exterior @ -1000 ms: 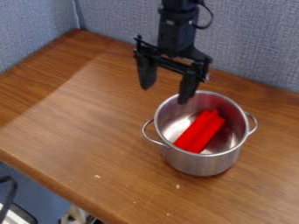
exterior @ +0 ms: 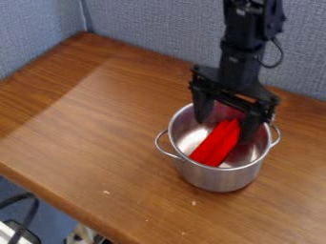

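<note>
A silver pot (exterior: 219,176) with wire side handles stands right of centre on the wooden table (exterior: 90,133), holding a long red object (exterior: 214,143). My black gripper (exterior: 230,103) is over the pot, its open fingers reaching down around the rim's height at either side, above the red object. Whether the fingertips touch the pot or the object is hard to tell.
The left and front of the table are mostly bare. A grey padded wall (exterior: 147,27) runs along the back. Black cables (exterior: 15,212) lie at the front left corner.
My gripper has moved right and down, from behind the pot to over it. The pot and red object look unmoved.
</note>
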